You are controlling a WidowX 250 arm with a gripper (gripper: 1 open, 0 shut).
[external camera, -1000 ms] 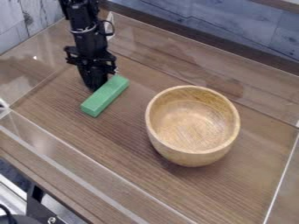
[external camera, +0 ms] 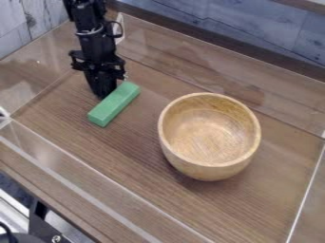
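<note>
The black robot gripper hangs at the upper left of the camera view, low over the table, at the upper-left end of a green rectangular block. The block lies flat and slanted on the wooden table. I cannot tell whether the fingertips touch it or whether they are open or shut, as they are small and dark.
A large light wooden bowl stands right of the block. The wooden table is clear at the back right and in the front. Its left edge borders a pale area with cables at the lower left.
The gripper and arm have shifted very slightly left, and the green block has stayed in place. Otherwise the scene is the same.
</note>
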